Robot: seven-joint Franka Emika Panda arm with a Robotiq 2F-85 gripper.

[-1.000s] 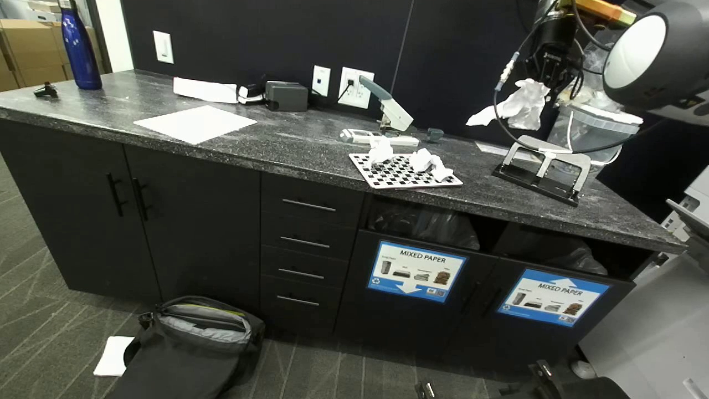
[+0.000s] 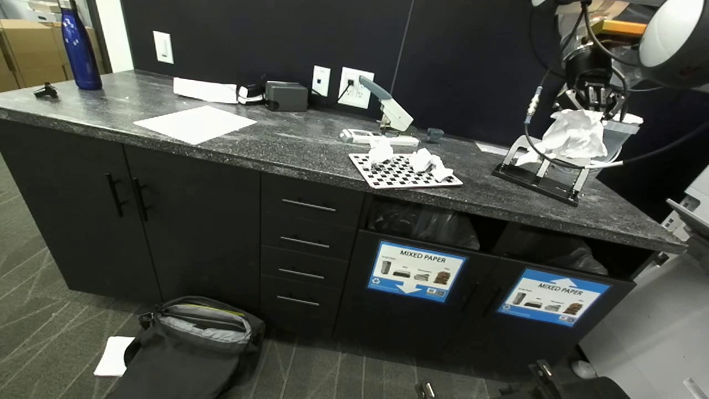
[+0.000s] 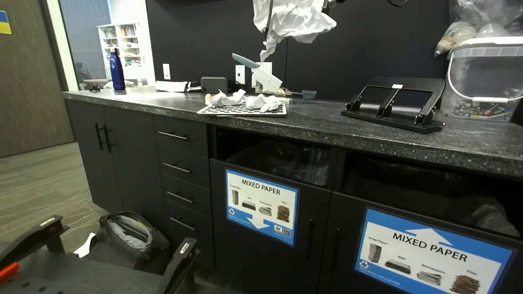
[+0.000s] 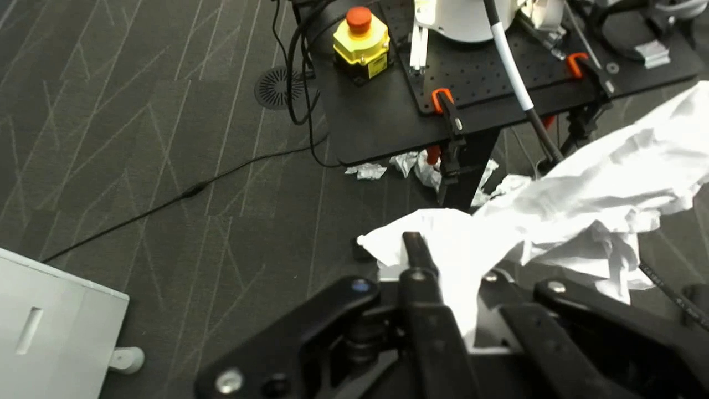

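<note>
A crumpled sheet of white paper [image 2: 576, 135] hangs from my gripper [image 2: 600, 110], above the right part of the counter. In the wrist view my gripper is shut on this paper [image 4: 571, 193], which passes between the fingers and spreads off to the right. The second exterior view shows the paper [image 3: 295, 20] high in the air, well clear of the countertop; the gripper's fingers are mostly cut off there. Two more crumpled papers [image 2: 381, 152] [image 2: 429, 163] rest on the checkered board [image 2: 392, 175].
A black stand [image 3: 392, 120] and a clear bucket [image 3: 485, 73] occupy the counter's right end. A white stapler [image 2: 397, 116] is behind the board. Two open slots above "MIXED PAPER" signs [image 3: 261, 206] hold clear bags. A black bag [image 2: 193, 352] lies on the floor.
My gripper and the paper have moved right and nearer in the first exterior view, from left of the bucket to in front of it. The papers on the board have not moved.
</note>
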